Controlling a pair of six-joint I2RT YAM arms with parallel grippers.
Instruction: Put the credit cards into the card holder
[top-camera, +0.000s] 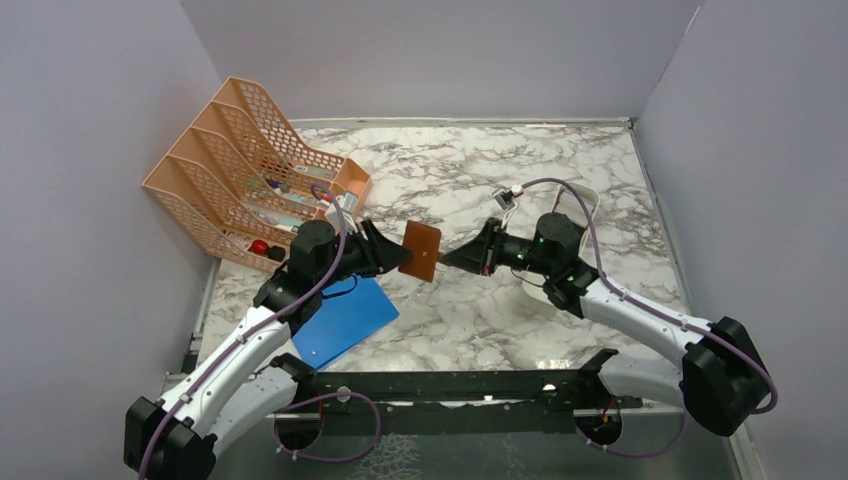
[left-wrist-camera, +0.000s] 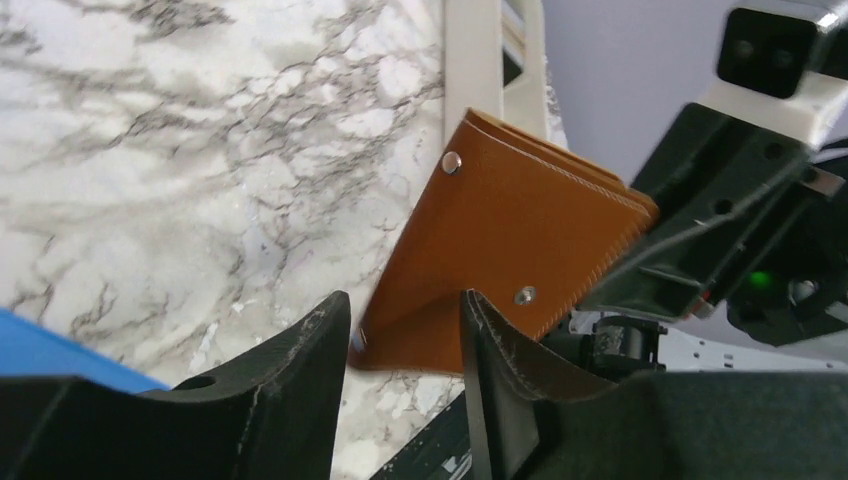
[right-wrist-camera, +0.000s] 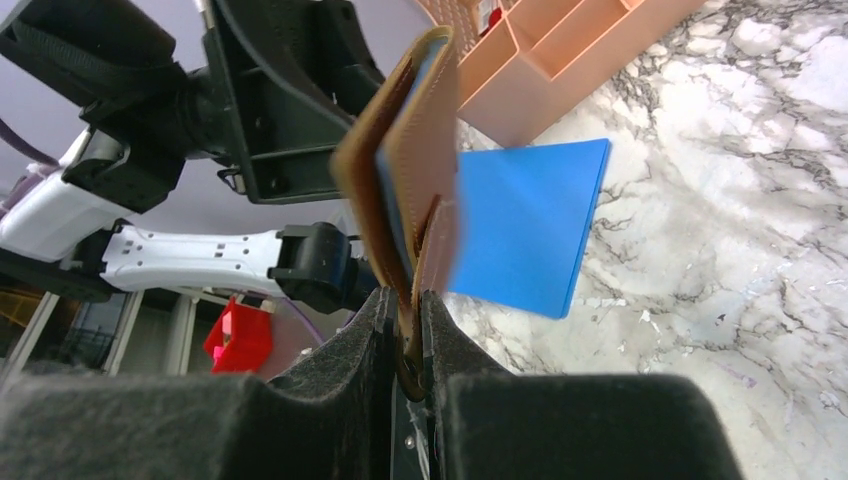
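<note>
A brown leather card holder (top-camera: 422, 250) hangs upright between my two arms over the table. My right gripper (top-camera: 446, 258) is shut on its right edge. In the right wrist view, the holder (right-wrist-camera: 437, 140) stands end-on, pinched between the fingers of my right gripper. A bluish-grey layer shows inside its fold; I cannot tell whether it is a card. At the holder's left edge, my left gripper (top-camera: 401, 257) is open. Its fingers stand well apart in the left wrist view, with the near edge of the holder (left-wrist-camera: 500, 230) in front of and partly behind them.
A tan slotted organizer (top-camera: 352, 180) with assorted items stands at the back left. A blue flat board (top-camera: 350, 322) lies beneath my left arm. A long white container sits under the right arm. The marble table's middle is clear.
</note>
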